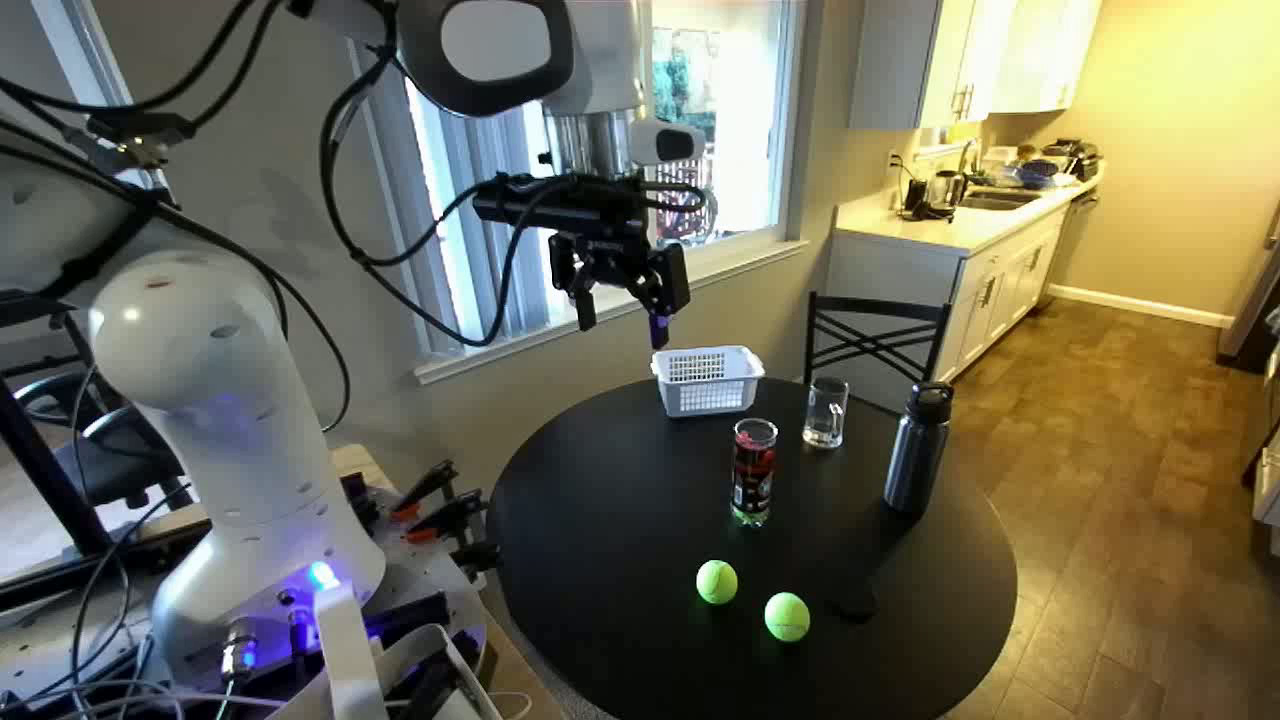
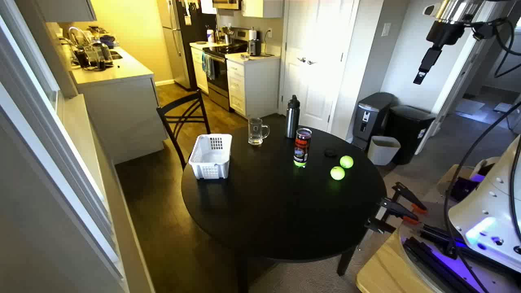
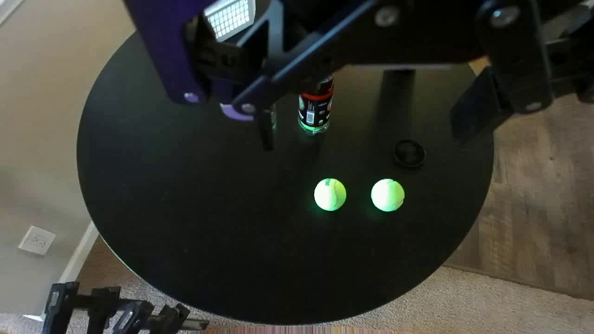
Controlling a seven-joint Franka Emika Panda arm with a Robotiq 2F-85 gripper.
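My gripper hangs open well above the round black table, its fingers spread with nothing between them. Two yellow-green tennis balls lie side by side on the tabletop: one ball on the left and another ball on the right in the wrist view. Behind them a clear tennis-ball can with a black and red label stands upright, green showing at its bottom. A black round lid lies flat near the balls. The white slatted basket sits by the window side; no contents show in it.
A glass mug and a tall dark metal bottle stand beyond the can. A black chair is drawn up close to the table. Black clamps sit at the robot's bench edge. Much of the tabletop's robot side is bare.
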